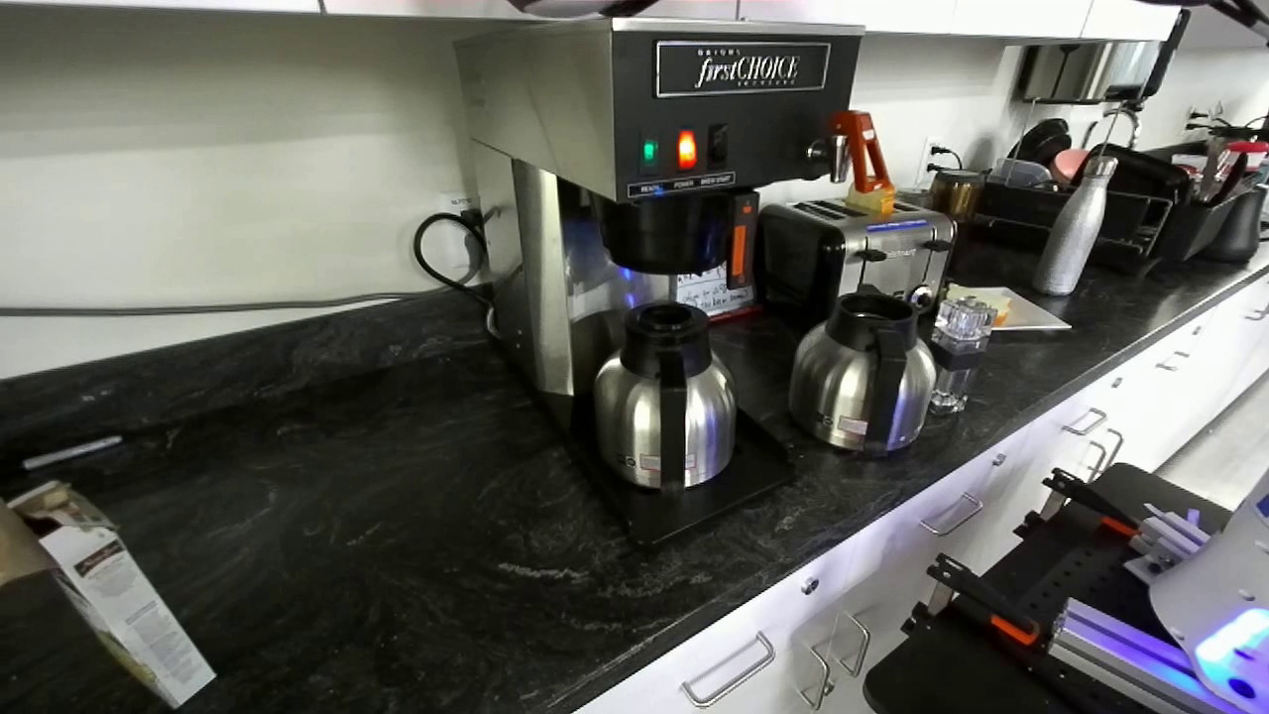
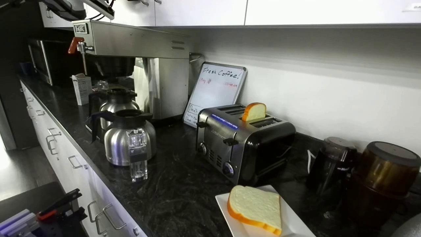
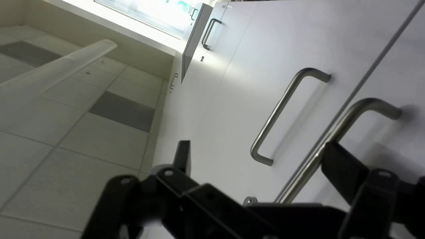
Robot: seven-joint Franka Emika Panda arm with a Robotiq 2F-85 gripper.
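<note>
In the wrist view my gripper is open in front of white cabinet doors (image 3: 235, 99). A thick metal bar handle (image 3: 310, 163) runs between its fingers, close to the right finger (image 3: 344, 171); whether they touch, I cannot tell. The left finger (image 3: 183, 157) stands well apart from it. A second metal handle (image 3: 285, 105) is farther off, on the door across the seam. In exterior view 2 part of the arm (image 2: 67, 10) shows at the top left, by the upper cabinets (image 2: 197, 12); the fingers are not clearly visible there.
A coffee maker (image 1: 535, 107) stands below the upper cabinets, with one steel carafe (image 1: 619, 411) on its base and another carafe (image 1: 821, 387) beside it. Nearby are a toaster (image 2: 268, 158), bread (image 2: 254, 207) on a plate and a clear grinder (image 2: 138, 144). The left counter is mostly clear.
</note>
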